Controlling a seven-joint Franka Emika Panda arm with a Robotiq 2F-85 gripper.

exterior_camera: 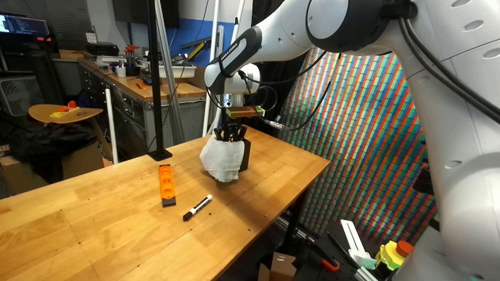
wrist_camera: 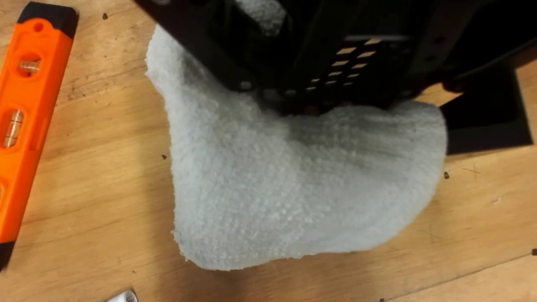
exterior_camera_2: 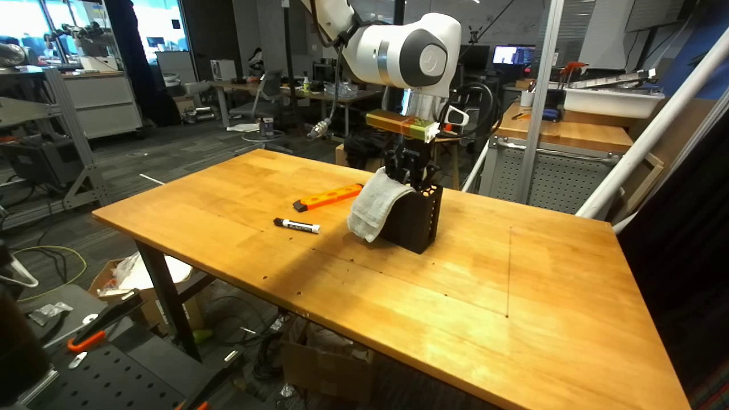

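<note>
A pale grey-white cloth (exterior_camera: 222,158) hangs over the side of a black box (exterior_camera_2: 414,222) on the wooden table. In exterior view 2 the cloth (exterior_camera_2: 377,205) drapes down the box's left side, its lower end just above or at the tabletop. Directly over the box and the cloth's upper edge stands my gripper (exterior_camera: 231,137), pointing down and open. From the wrist, the cloth (wrist_camera: 302,186) spreads below the dark fingers, which cover its top edge. Contact between fingertips and cloth or box is too dark to make out.
Left of the cloth lies an orange level (exterior_camera: 166,185). Closer to the front is a black-and-white marker (exterior_camera: 197,208). A black post (exterior_camera: 159,154) stands at the table's far edge. The table (exterior_camera_2: 547,294) has wide bare areas on both sides.
</note>
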